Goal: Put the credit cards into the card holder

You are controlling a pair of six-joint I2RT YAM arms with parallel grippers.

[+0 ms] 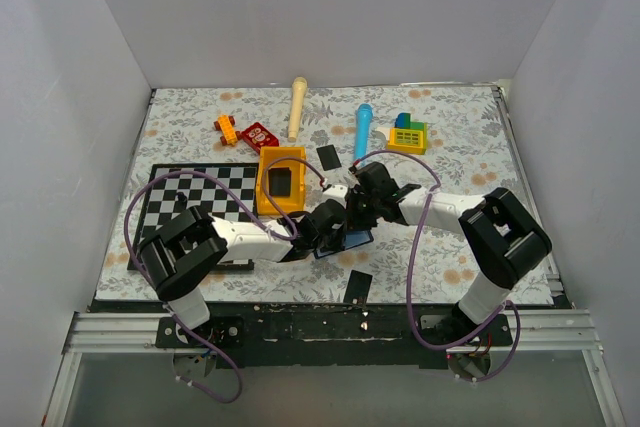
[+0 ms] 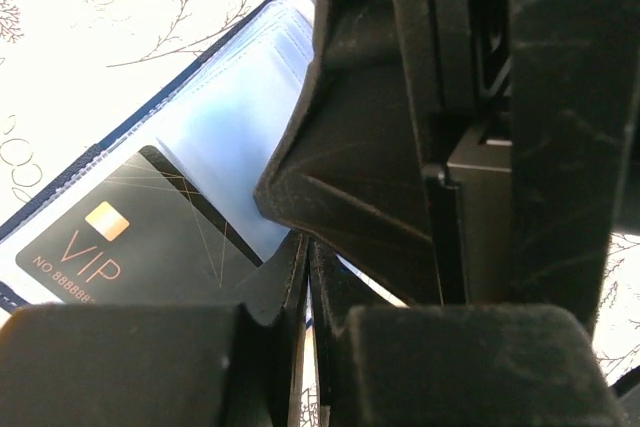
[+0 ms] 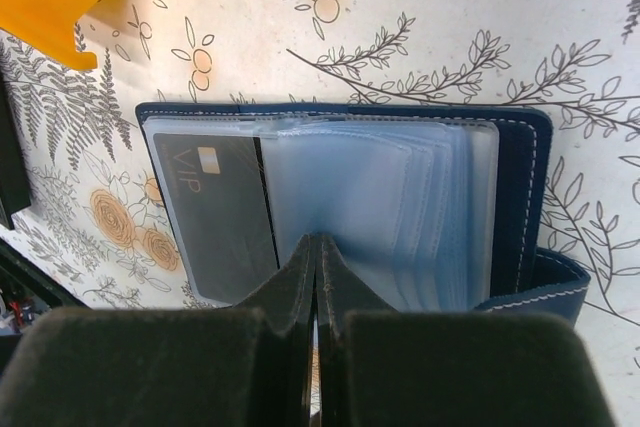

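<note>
The open card holder (image 3: 375, 197), dark blue with clear sleeves, lies flat on the table beneath both grippers. A black VIP card sits within its left sleeve; the same card (image 2: 130, 232) shows in the left wrist view. My left gripper is shut with its tips at the clear sleeves, beside the card's edge. Shut as well, my right gripper has its tips against the sleeves right of the card. Nothing shows between either pair of fingers. From above, the arms hide much of the holder.
Other black cards lie around: one in the yellow tray (image 1: 268, 159), one card (image 1: 328, 157) behind the holder, and one card (image 1: 357, 287) near the front edge. A checkered board (image 1: 185, 202) is at left. Open table lies to the right.
</note>
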